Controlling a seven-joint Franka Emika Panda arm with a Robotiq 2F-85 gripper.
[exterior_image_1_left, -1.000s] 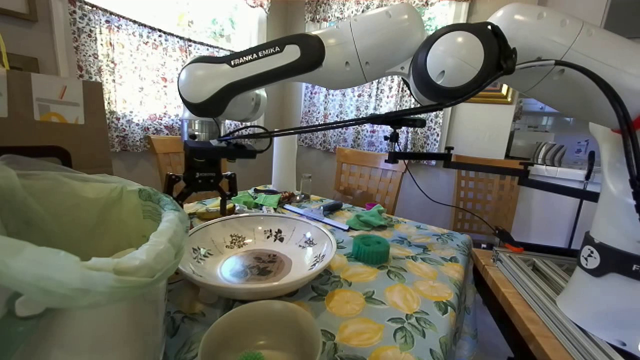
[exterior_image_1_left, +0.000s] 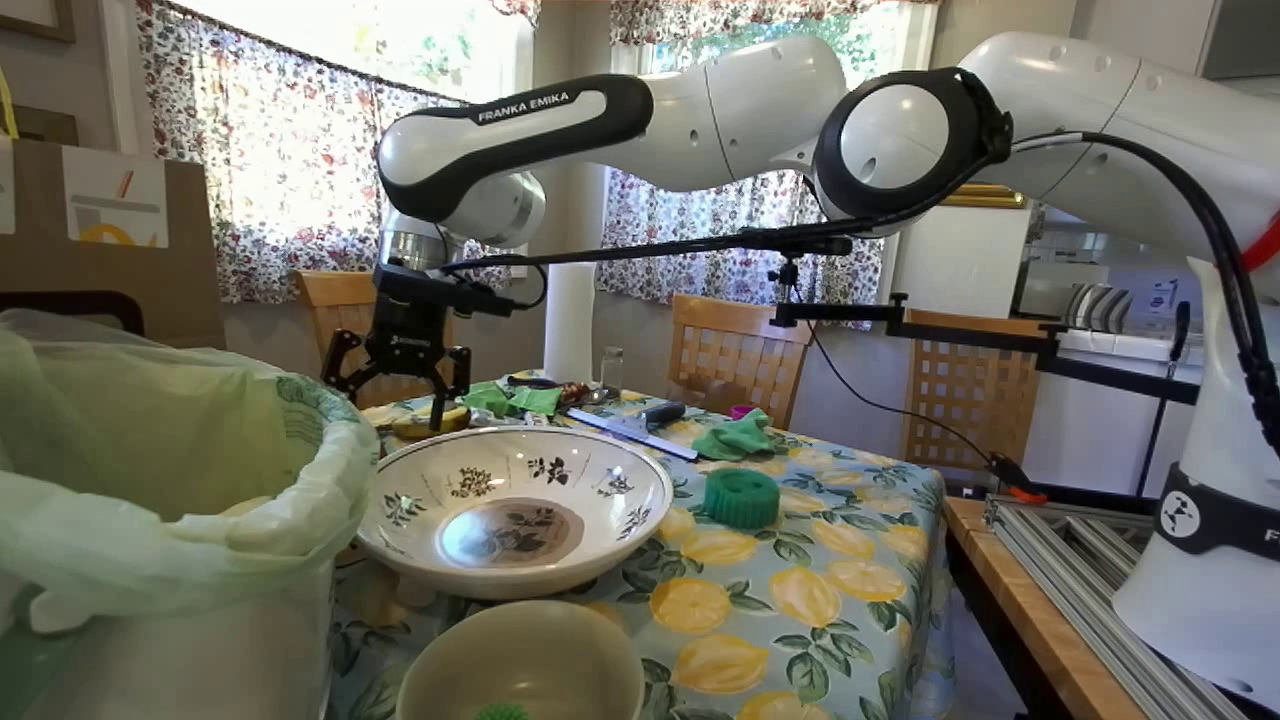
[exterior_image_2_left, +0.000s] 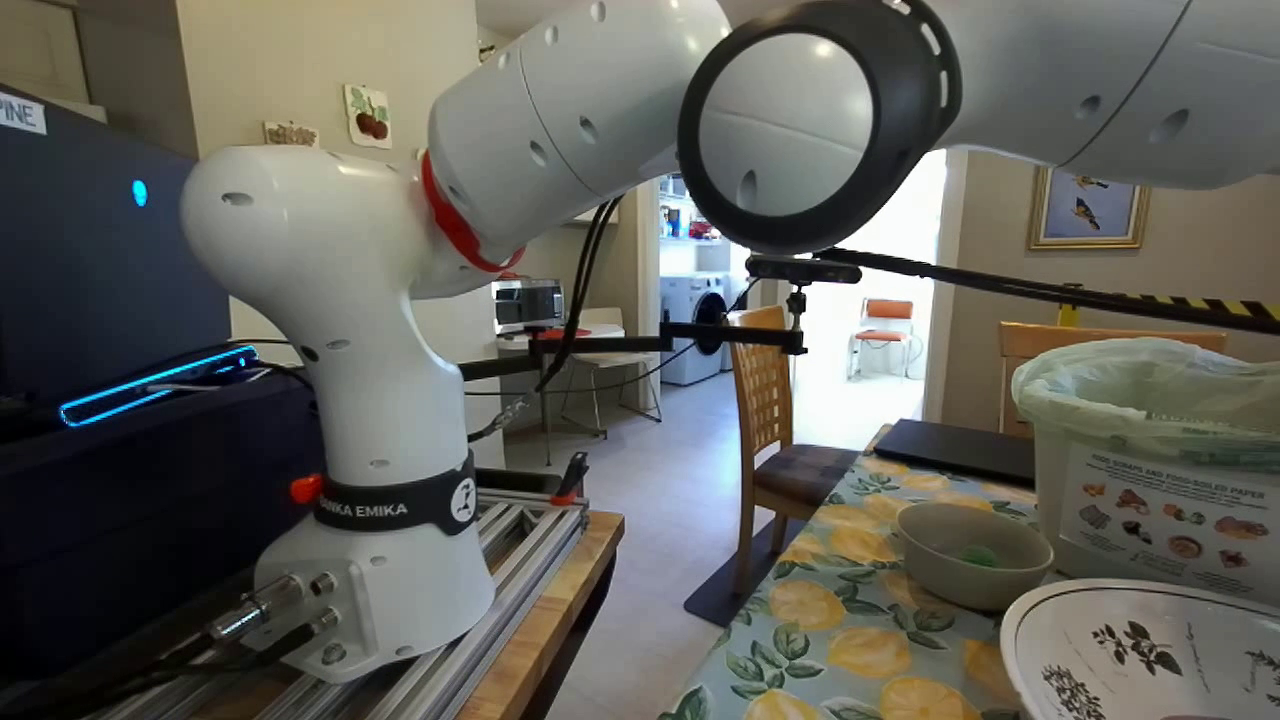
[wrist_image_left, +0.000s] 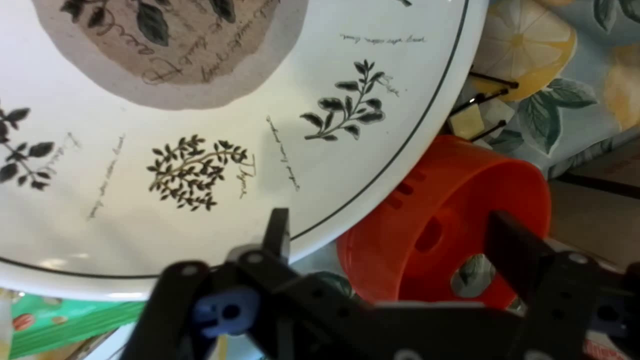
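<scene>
My gripper (exterior_image_1_left: 391, 398) hangs past the far left rim of the large white bowl (exterior_image_1_left: 414, 542), its fingers apart with nothing held. In the wrist view the open gripper has one finger over the bowl's rim (wrist_image_left: 336, 231) and the other over an orange-red plastic container (wrist_image_left: 378, 255). That container lies between the two fingers in this view, its open end toward the right. How far the fingertips are above it cannot be told. Botanical prints decorate the otherwise bare inside of the large bowl.
A lined bin (exterior_image_1_left: 240, 552) stands close on the left. In front is a smaller beige bowl (exterior_image_1_left: 606, 654) with something green inside. A green round object (exterior_image_1_left: 740, 498), green cloth (exterior_image_1_left: 734, 438) and long flat tool (exterior_image_1_left: 632, 434) lie to the right. Lemon-patterned cloth is clear at front right.
The gripper has tilted, its fingertips swinging slightly left, while the wrist above has shifted a little right. The arm's elbow is slightly lower. The bowls and bin have not moved.
</scene>
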